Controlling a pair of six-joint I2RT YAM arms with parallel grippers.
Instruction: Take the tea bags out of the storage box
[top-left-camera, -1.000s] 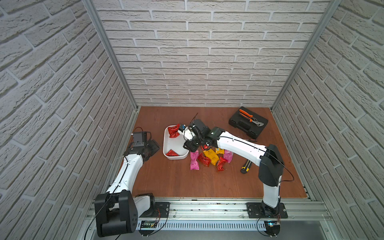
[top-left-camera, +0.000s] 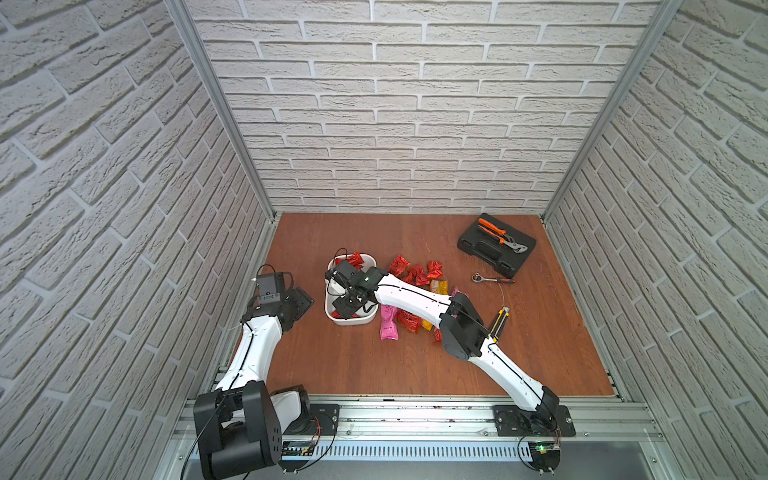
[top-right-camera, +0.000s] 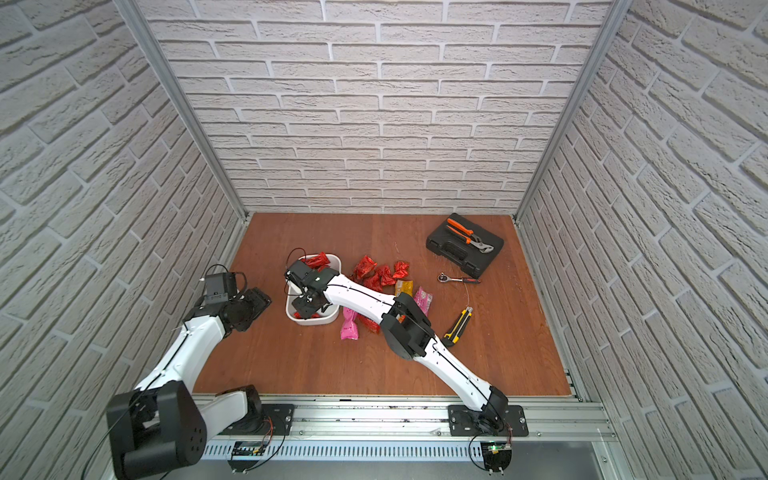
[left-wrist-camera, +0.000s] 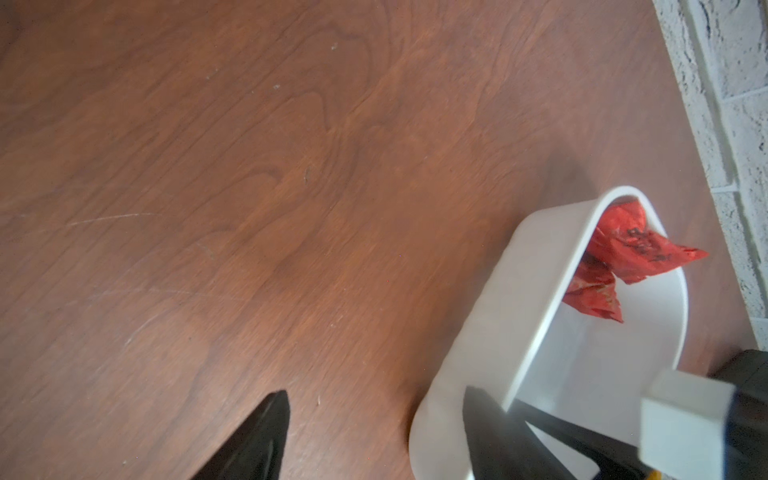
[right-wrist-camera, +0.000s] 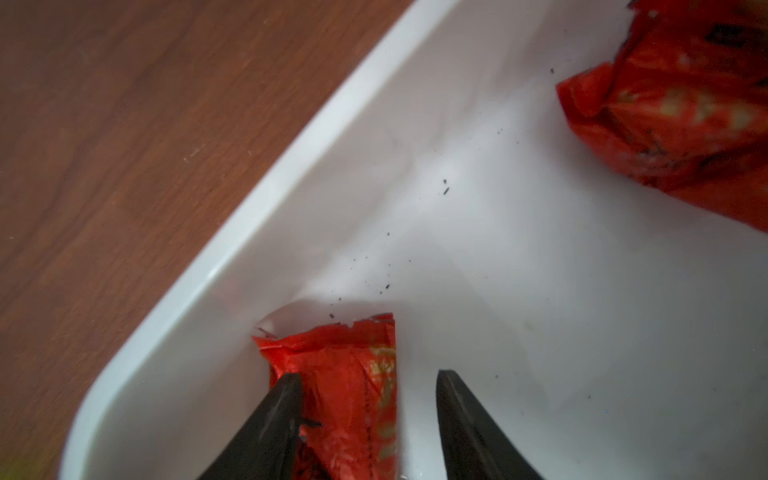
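Observation:
The white storage box (top-left-camera: 365, 318) stands left of centre, with red tea bags at both ends, seen in the right wrist view as a bag (right-wrist-camera: 348, 384) near one corner and another (right-wrist-camera: 672, 120) opposite. My right gripper is down inside the box, open, with its fingertips at the nearer red bag; whether it touches the bag I cannot tell. My left gripper is open over the table left of the box, nothing between its fingers.
Red, pink (top-left-camera: 389, 324) and yellow bags lie right of the box. A black case (top-left-camera: 480, 252) with pliers, a ratchet (top-left-camera: 492, 279) and a yellow knife (top-right-camera: 457, 326) are at the right. Front centre is clear.
My right arm has swung left and my right gripper has moved from above the box's right side down into it. The left arm has shifted slightly.

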